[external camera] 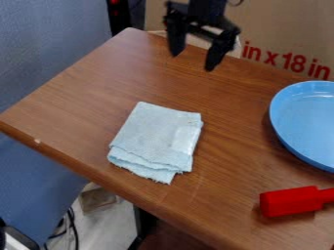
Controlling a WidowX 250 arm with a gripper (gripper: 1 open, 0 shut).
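The black gripper (196, 49) hangs blurred over the back of the wooden table, its two fingers apart with nothing visible between them. Below it, toward the front left, a folded pale blue cloth (155, 142) lies flat on the table. A blue plate (308, 125) rests at the right edge, partly out of frame. A red object (290, 202) lies at the front right, also cut off by the frame.
The table (92, 88) has free room at the back left and middle. A cardboard sheet (274, 34) with red print stands behind it. Cables run below the left edge.
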